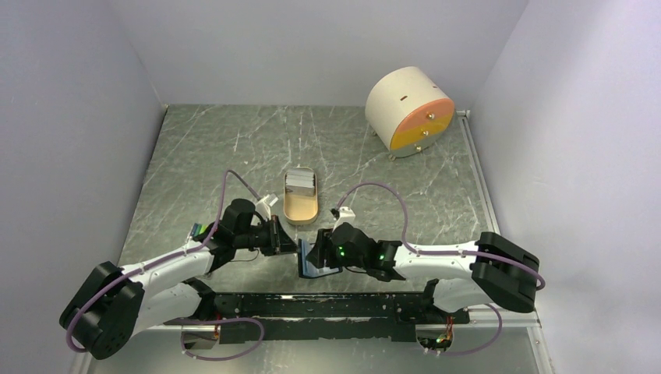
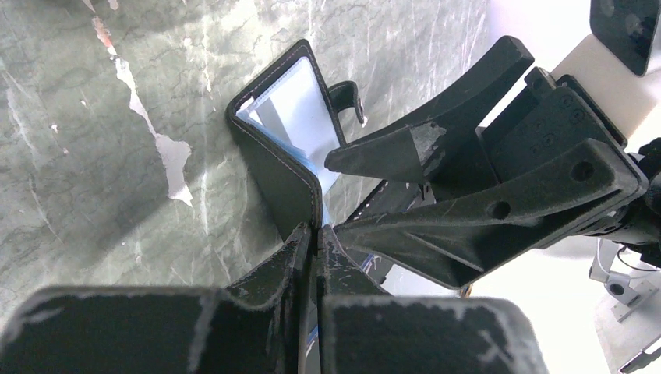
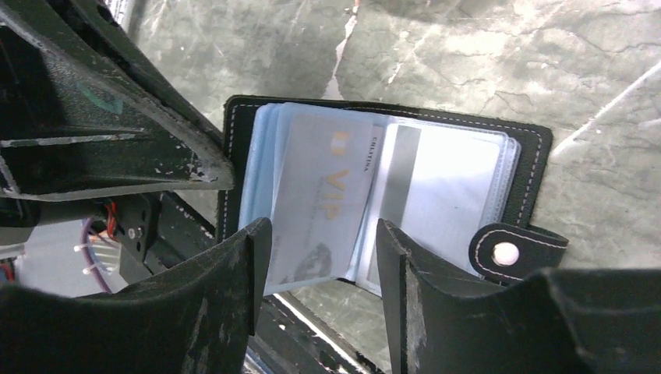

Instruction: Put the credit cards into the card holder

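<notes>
Spread open on the table lies the black card holder (image 3: 491, 125), its clear sleeves showing a printed "VIP" card (image 3: 331, 179) and a white panel beside it. My left gripper is shut on the edge of the holder's raised cover (image 2: 273, 171). Over the sleeves, my right gripper stands open, with its fingers (image 3: 248, 265) apart above the VIP page; I cannot tell whether they touch it. In the top view, pale cards (image 1: 300, 182) stand at the far end of a tan tray (image 1: 301, 210) behind the holder.
A cream, round-topped drawer box (image 1: 405, 109) stands at the back right. Small coloured items (image 1: 196, 231) show partly behind the left arm. The back left of the grey table is clear.
</notes>
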